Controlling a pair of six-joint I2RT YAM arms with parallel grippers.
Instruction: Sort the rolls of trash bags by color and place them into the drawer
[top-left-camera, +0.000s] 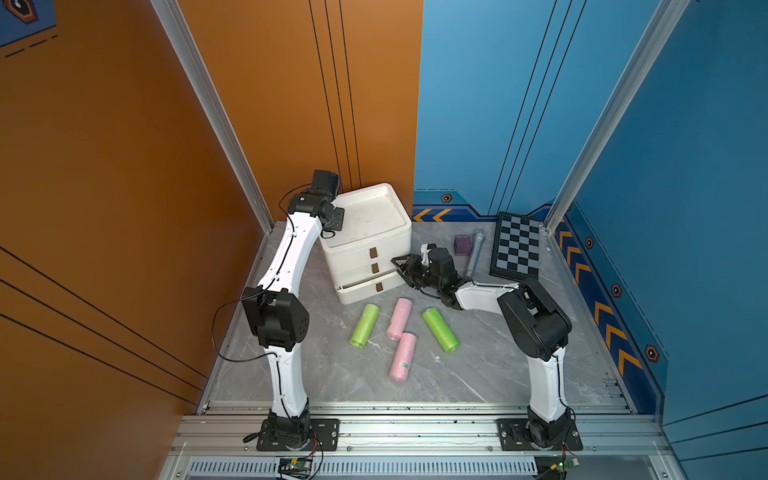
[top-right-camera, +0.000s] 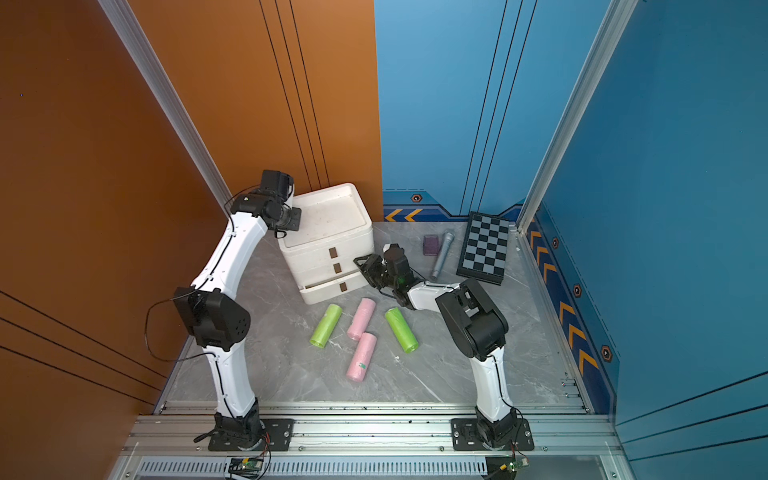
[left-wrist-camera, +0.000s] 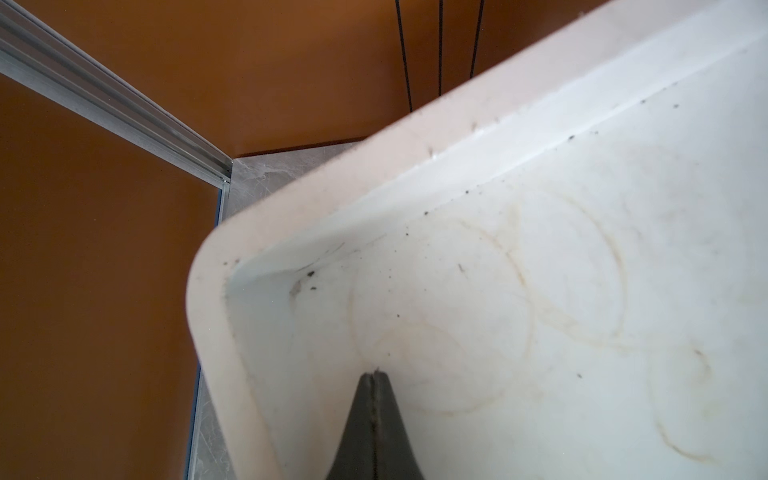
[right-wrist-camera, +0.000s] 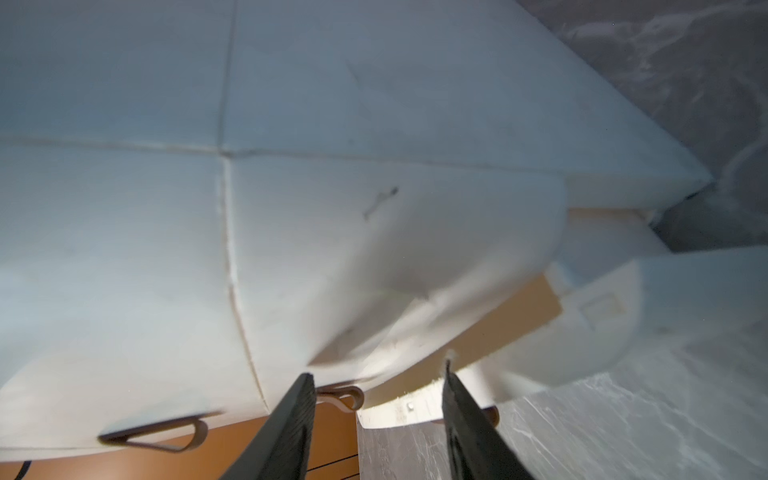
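Note:
The white drawer unit (top-left-camera: 368, 224) stands at the back centre, its bottom drawer (right-wrist-camera: 608, 336) slightly out. In the left wrist view my left gripper is shut over the top tray's left corner, nothing visible between its fingers. My right gripper is open low at the unit's front right, near the drawer fronts. On the table in front lie two green rolls (top-left-camera: 364, 325) (top-left-camera: 440, 329) and two pink rolls (top-left-camera: 400, 318) (top-left-camera: 402, 357).
A purple block (top-left-camera: 462, 245), a grey cylinder (top-left-camera: 477, 249) and a checkered board (top-left-camera: 516, 244) stand at the back right. The table's front sides are clear.

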